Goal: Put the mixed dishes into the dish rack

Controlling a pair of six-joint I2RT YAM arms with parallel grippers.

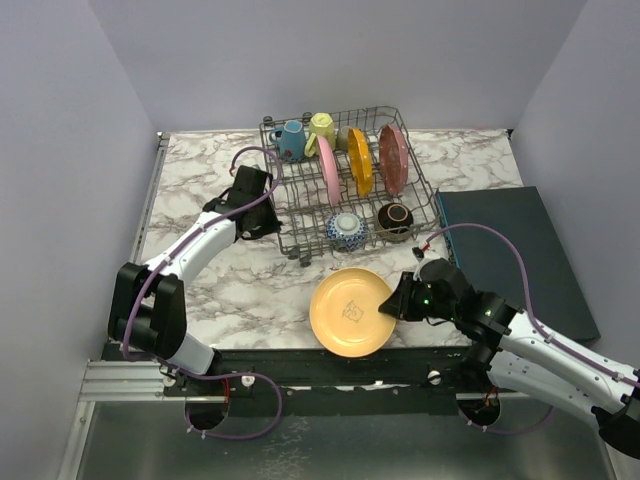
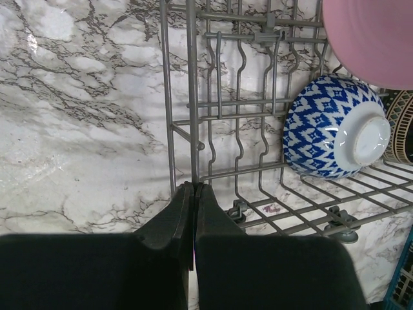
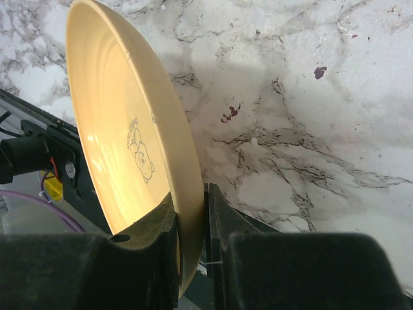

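Note:
A cream plate with a small drawing (image 1: 352, 311) is held by its rim in my right gripper (image 1: 398, 306) near the front edge of the marble counter; in the right wrist view its rim (image 3: 168, 129) sits between the fingers. My left gripper is shut at the left side of the wire rack (image 2: 226, 103), with no dish between its fingers. The rack holds a pink plate (image 1: 329, 172), a yellow plate (image 1: 360, 162), a red plate (image 1: 393, 160), a blue patterned bowl (image 1: 346, 231), a dark bowl (image 1: 394, 217), a blue mug (image 1: 290, 142) and a light green mug (image 1: 322, 130).
A dark board (image 1: 520, 260) lies right of the rack, beside my right arm. Bare marble (image 1: 240, 300) shows at the front left, between the left arm and the plate. Walls close in the workspace at the back and both sides.

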